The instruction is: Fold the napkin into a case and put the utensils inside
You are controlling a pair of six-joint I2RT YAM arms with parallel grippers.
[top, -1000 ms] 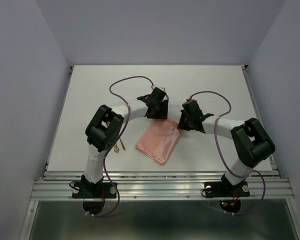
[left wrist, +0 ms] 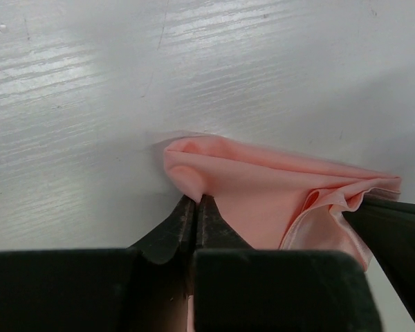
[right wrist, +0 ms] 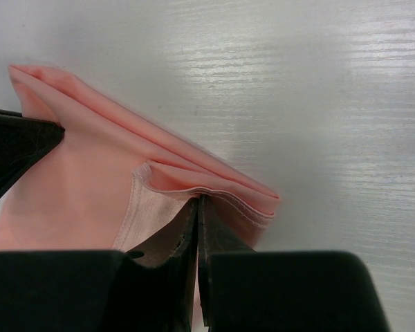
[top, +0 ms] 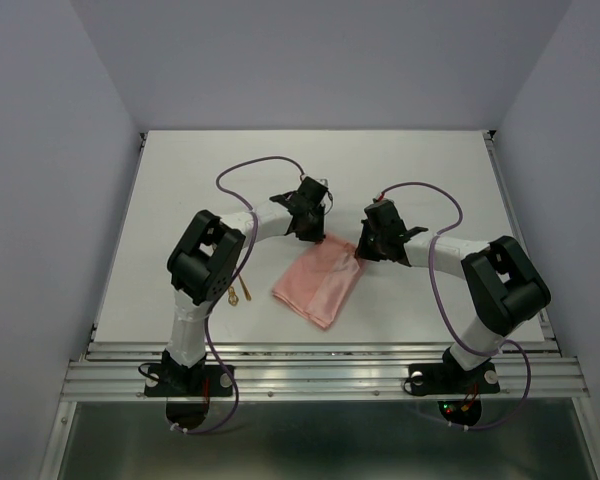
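The pink napkin (top: 315,285) lies folded into a strip on the white table, slanting from upper right to lower left. At its far left corner, my left gripper has its fingertips drawn together on a bit of bunched cloth. My right gripper is shut on the napkin's far right corner, where a folded layer with a stitched hem is pinched. In the top view both grippers stand at the far edge of the cloth, a short way apart. Utensils (top: 246,292) lie left of the napkin, partly hidden under the left arm.
Another utensil end (top: 232,297) shows close by the left forearm. The table (top: 410,160) is bare behind the grippers and at the right. A metal rail (top: 310,368) runs along the front edge.
My left gripper has shifted slightly left along the napkin's far edge, to its left corner, and its fingers have come together there. The right arm and the utensils have stayed put.
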